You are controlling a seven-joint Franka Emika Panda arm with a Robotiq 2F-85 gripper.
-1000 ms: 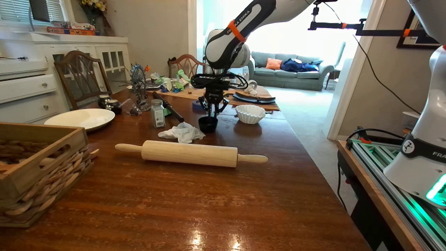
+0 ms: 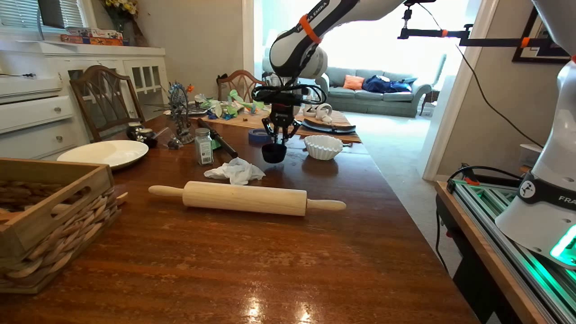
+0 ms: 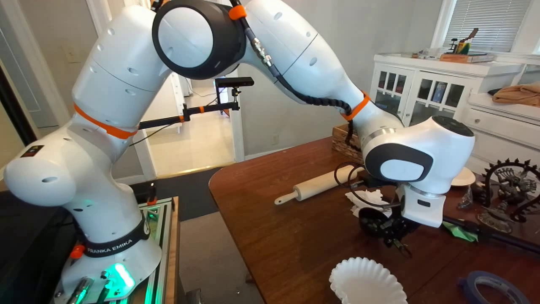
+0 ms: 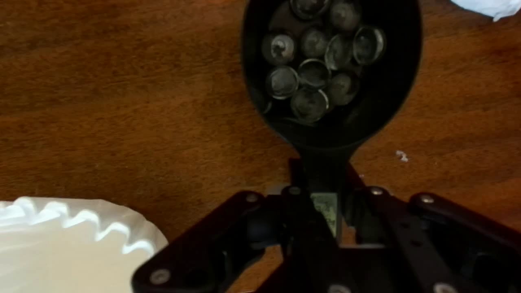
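Observation:
A round black cup or ladle with several clear, glassy round pieces inside fills the top of the wrist view. My gripper is shut on its short handle. In exterior view 1 the black cup hangs below the fingers, seemingly just above the table, its opening upward. A white fluted bowl stands a little to its right; in the wrist view this bowl shows at lower left, apart from the cup. The fingertips are partly lost in dark shadow.
A crumpled white tissue and a wooden rolling pin lie nearer the front. A glass jar, a dark rod and a blue tape roll are close by. The front table is clear except for the tissue, the rolling pin and a wicker basket at the left.
My gripper has shifted slightly to the right and up in exterior view 1, bringing the black cup with it, closer to the white bowl. Other objects have stayed in place.

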